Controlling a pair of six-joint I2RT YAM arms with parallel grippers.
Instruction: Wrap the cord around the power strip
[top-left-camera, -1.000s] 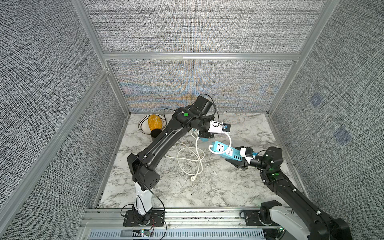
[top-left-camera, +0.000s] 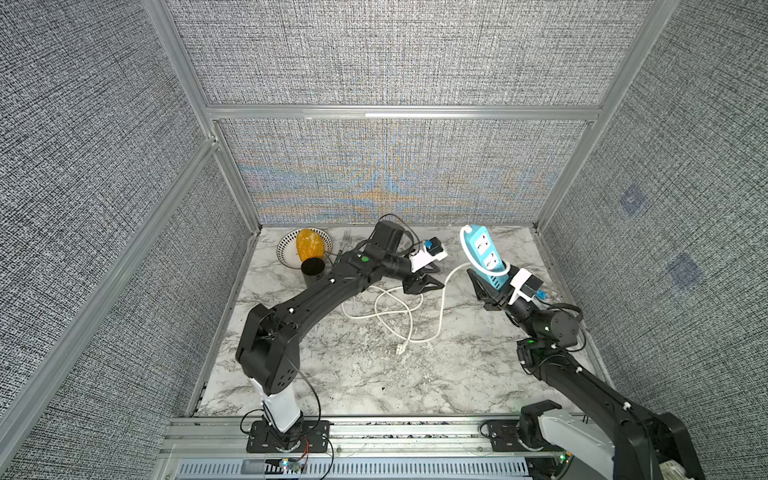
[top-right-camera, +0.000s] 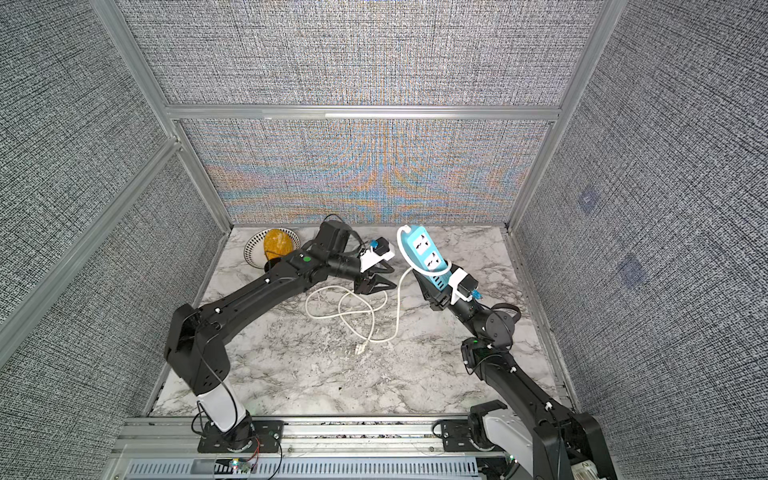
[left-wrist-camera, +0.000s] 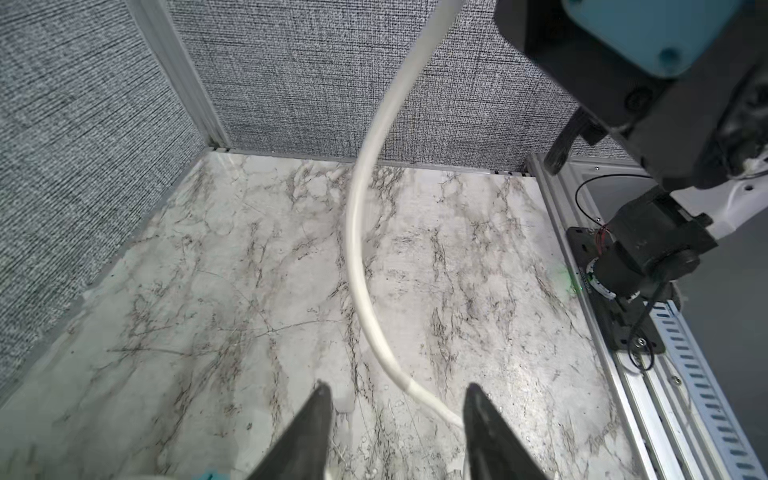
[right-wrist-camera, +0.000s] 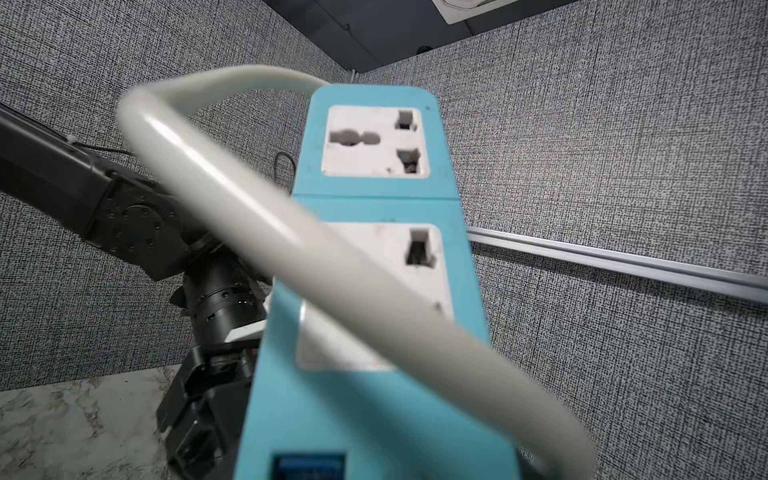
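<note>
The blue power strip (top-left-camera: 486, 254) is raised and tilted in my right gripper (top-left-camera: 491, 281), which is shut on its lower end. In the right wrist view, the white cord (right-wrist-camera: 264, 216) leaves the strip's far end, loops out to the left and crosses slantwise over the sockets. From there the cord (top-left-camera: 442, 312) runs down to loose loops on the table, ending in a white plug (top-left-camera: 401, 349). My left gripper (top-left-camera: 438, 277) is open to the strip's left. In its wrist view the cord passes behind the fingers (left-wrist-camera: 482, 424), with nothing visibly held.
At the back left stands a patterned basket (top-left-camera: 281, 254) with an orange item (top-left-camera: 309, 245); a dark cup (top-left-camera: 313, 270) is just in front, partly covered by my left arm. The front of the marbled table (top-left-camera: 472, 376) is clear.
The strip has swung steeper and moved back and right. My left gripper's fingers no longer have cord at them. The blue item behind it is now covered.
</note>
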